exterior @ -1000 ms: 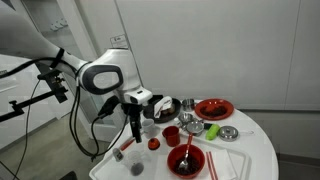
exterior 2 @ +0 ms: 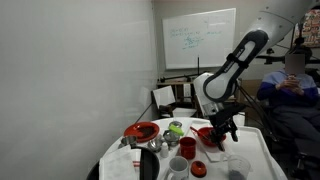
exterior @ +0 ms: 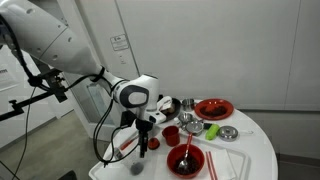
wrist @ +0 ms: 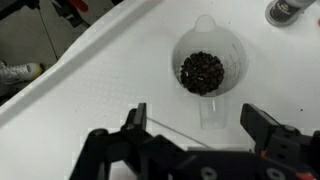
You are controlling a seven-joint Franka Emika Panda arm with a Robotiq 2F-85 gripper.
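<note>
A clear plastic cup (wrist: 208,62) with a flat handle (wrist: 213,112) holds dark beans (wrist: 201,73). It sits on the white table, its handle pointing toward my gripper in the wrist view. In exterior view 1 the same cup (exterior: 137,168) is near the table's front left. My gripper stands open, one finger on either side of the handle's line, with nothing between them. From the side, the gripper (exterior: 143,153) points down just above the table, behind the cup. Whether the fingertips are level with the handle I cannot tell.
A red bowl (exterior: 185,160) with a utensil stands to the right, a red round item (exterior: 153,143) and red mug (exterior: 171,136) behind. A small metal container (wrist: 285,10) is near the cup. Pans and a red plate (exterior: 214,108) crowd the back. The table's edge (wrist: 120,25) runs close by.
My gripper has come down toward the table and shifted a little to the right. The cup and the other table items look unmoved.
</note>
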